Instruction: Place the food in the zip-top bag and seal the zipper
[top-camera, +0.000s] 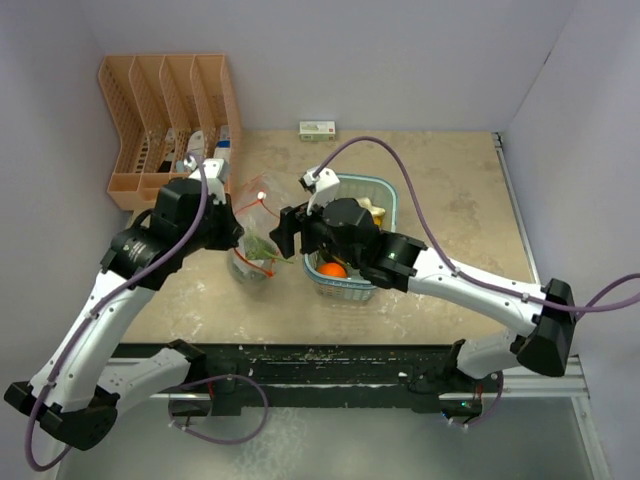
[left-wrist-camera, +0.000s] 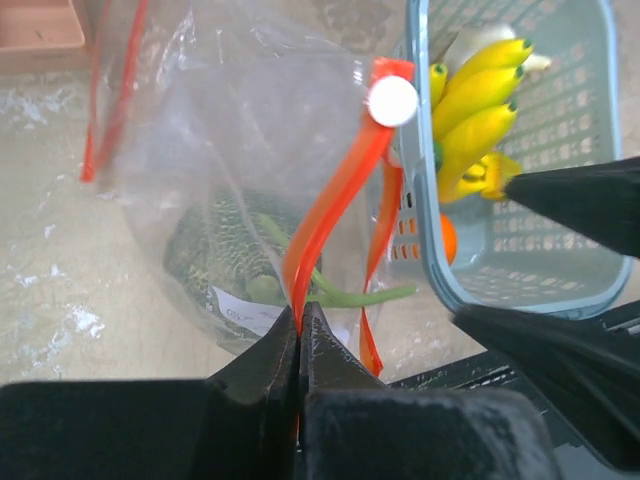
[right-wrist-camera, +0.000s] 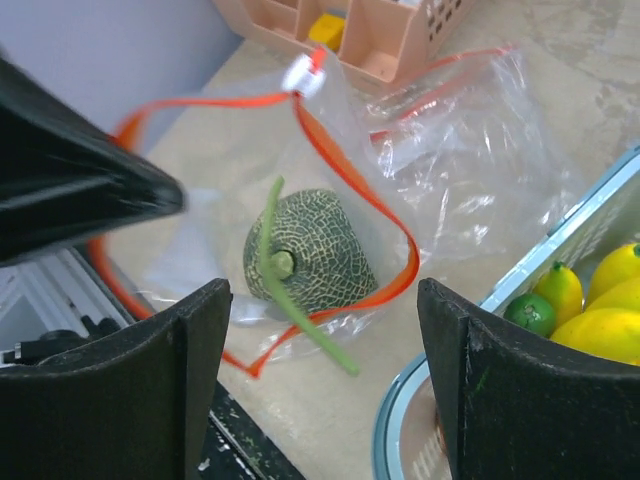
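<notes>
In the left wrist view my left gripper is shut on the orange zipper edge of the clear zip top bag (left-wrist-camera: 250, 130). The bag's mouth gapes in the right wrist view, framed by its orange zipper strip (right-wrist-camera: 345, 165) with a white slider (right-wrist-camera: 304, 74). Inside lies a dark green, rough-skinned toy vegetable (right-wrist-camera: 310, 245); its long pale green stem (right-wrist-camera: 310, 328) pokes out past the zipper edge. My right gripper stands open before the mouth, with no grip on the bag.
Right of the bag stands a blue basket (top-camera: 388, 190) holding yellow bananas (left-wrist-camera: 485, 90), an orange (top-camera: 332, 269) and other food. A peach divided organizer (top-camera: 120, 90) is at the back left, a small box (top-camera: 317, 130) at the back. The table's right side is clear.
</notes>
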